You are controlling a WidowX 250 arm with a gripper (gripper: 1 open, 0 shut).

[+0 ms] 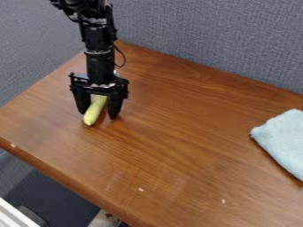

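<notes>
The black gripper (98, 105) is at the left of the wooden table, lowered over a pale yellow-green elongated object (91, 115) that lies slanted on the tabletop. One finger is on each side of the object, and part of it is hidden behind the gripper body. I cannot tell whether the fingers press on it.
A folded light-blue cloth (279, 143) lies at the right edge of the table (178, 160). A grey padded wall stands behind. The middle and front of the table are clear.
</notes>
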